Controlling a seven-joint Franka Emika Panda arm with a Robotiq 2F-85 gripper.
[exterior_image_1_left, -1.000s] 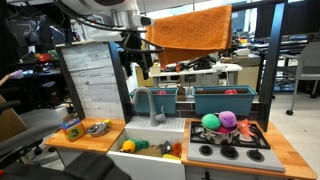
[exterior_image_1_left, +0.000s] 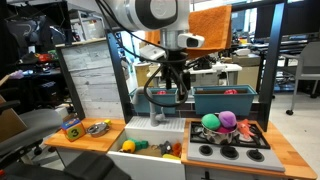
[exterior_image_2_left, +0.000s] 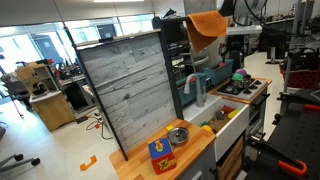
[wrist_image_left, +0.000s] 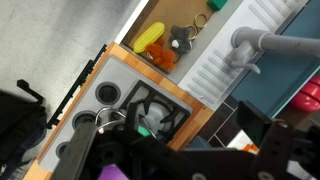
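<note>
In exterior view 1 my gripper (exterior_image_1_left: 178, 96) hangs in the air near the faucet, left of the stove and above the counter. Its fingers stand open, and no object shows between them in the wrist view. A pot (exterior_image_1_left: 227, 122) holding something purple and a green ball sits on the black and silver stove (exterior_image_1_left: 222, 150). The white sink basin (exterior_image_1_left: 125, 145) holds several toys, among them a yellow one (wrist_image_left: 149, 39), an orange one (wrist_image_left: 155, 55) and a grey one (wrist_image_left: 181, 40). Part of the stove is hidden by my gripper in the wrist view.
An orange cloth (exterior_image_1_left: 190, 32) hangs over the top of the rack. Blue bins (exterior_image_1_left: 222, 101) stand on the shelf behind the stove. The grey faucet (wrist_image_left: 280, 43) rises behind the sink. A metal bowl (exterior_image_2_left: 178, 136) and a yellow-red box (exterior_image_2_left: 161, 155) occupy the counter's left end.
My arm has swung to the right and come lower, from above the sink's left side toward the stove. The objects on the counter look unmoved.
</note>
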